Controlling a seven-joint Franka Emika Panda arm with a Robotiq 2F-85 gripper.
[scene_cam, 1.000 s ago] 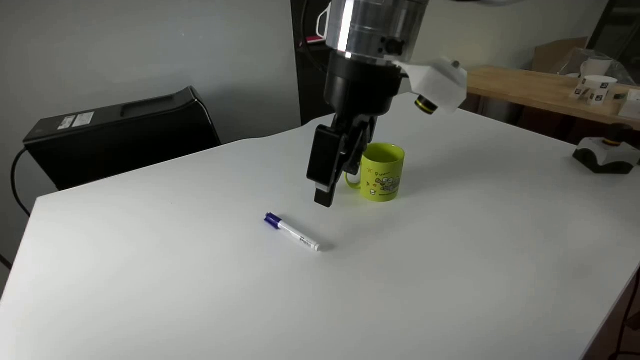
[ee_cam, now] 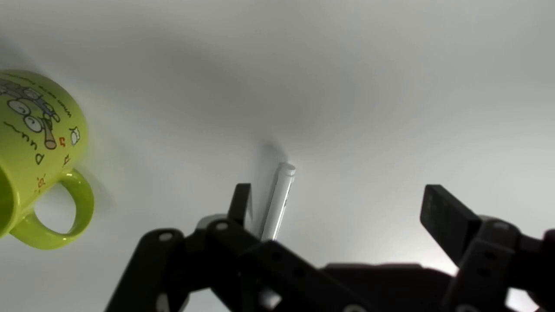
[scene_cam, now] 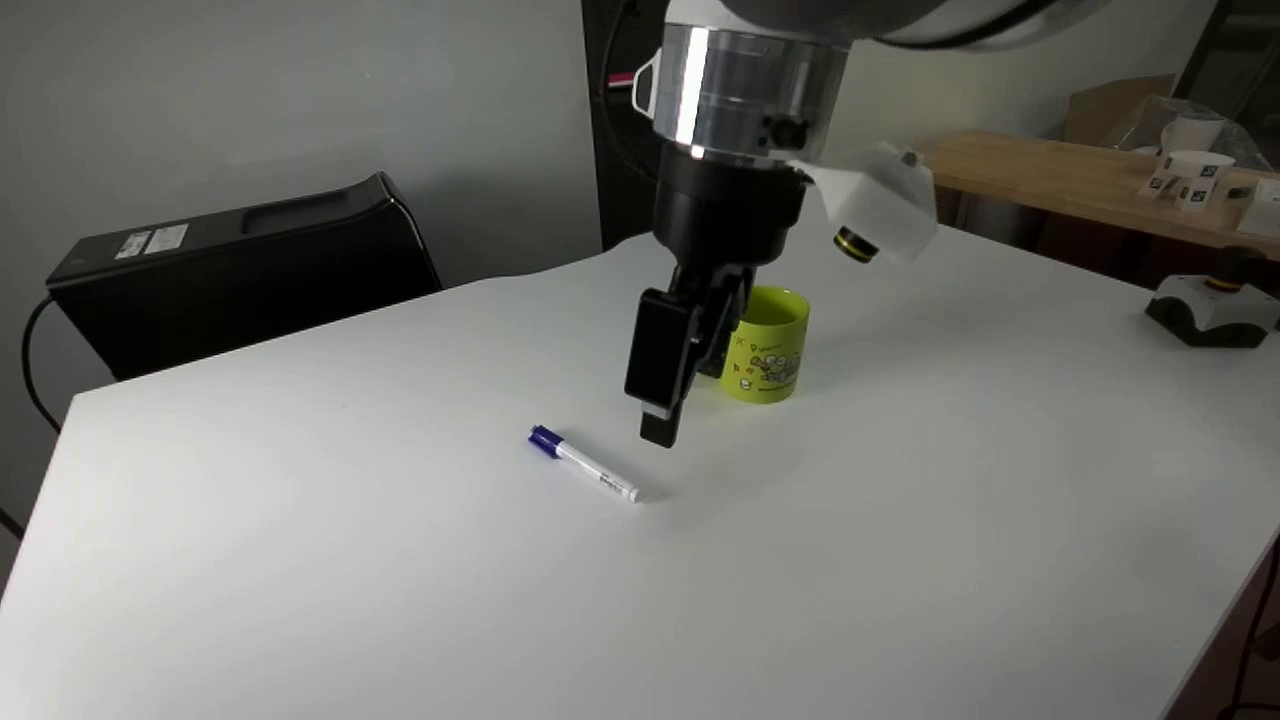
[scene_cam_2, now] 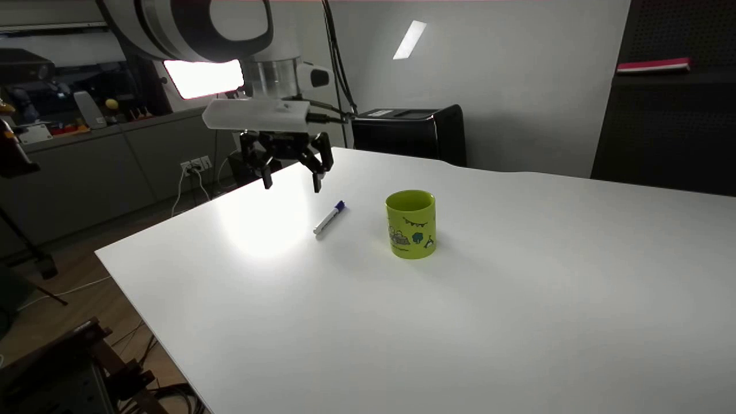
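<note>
A white marker with a blue cap lies flat on the table, clear of the mug. In the wrist view only the white end of the marker shows, beside the left finger; the rest is hidden behind the gripper. A lime-green mug with printed drawings stands upright, its handle visible in the wrist view at the left. My gripper hangs above the table near the marker, open, with its fingers wide apart and nothing held. From the first exterior side, the gripper partly covers the mug.
Most of the white table is bare. A black box-shaped device stands at its back left edge. At the far right of the first exterior view sits a small grey and black object.
My gripper has come down and shifted slightly right in the first exterior view, now covering the mug's handle there. Marker and mug have stayed in place.
</note>
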